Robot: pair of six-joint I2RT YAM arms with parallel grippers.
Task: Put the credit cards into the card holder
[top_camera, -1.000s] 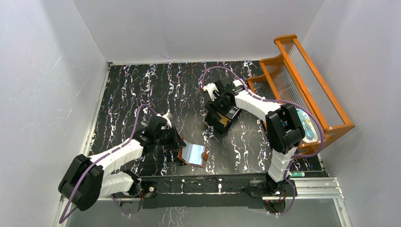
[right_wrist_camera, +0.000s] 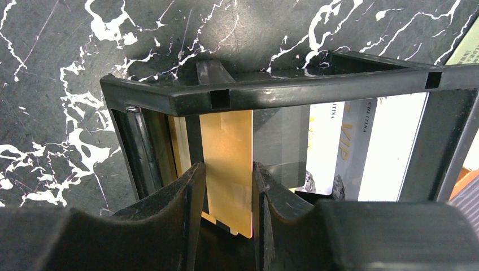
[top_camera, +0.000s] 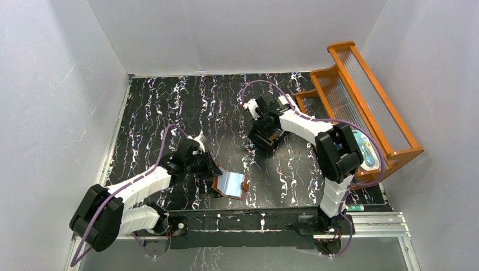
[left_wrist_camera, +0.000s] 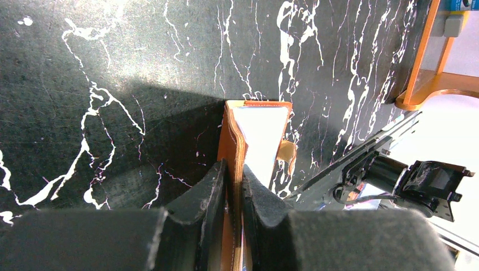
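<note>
The brown card holder (top_camera: 243, 195) stands open near the table's front edge, a pale clear sleeve (top_camera: 231, 183) facing up. My left gripper is shut on its brown cover (left_wrist_camera: 240, 144), seen edge-on in the left wrist view. At the centre right, an open black box holds several cards. Over it, my right gripper has its fingers apart on either side of a gold card (right_wrist_camera: 229, 147). This card's right edge lies close by one finger (right_wrist_camera: 261, 180); firm contact cannot be made out.
White and grey cards (right_wrist_camera: 353, 144) fill the box's other side. A wooden shelf (top_camera: 370, 101) with ribbed clear panels rises at the right, close to my right arm. Bare marble table (top_camera: 186, 107) lies at the back left.
The box appears turned a little, its front less visible. My left arm and the card holder look unmoved.
</note>
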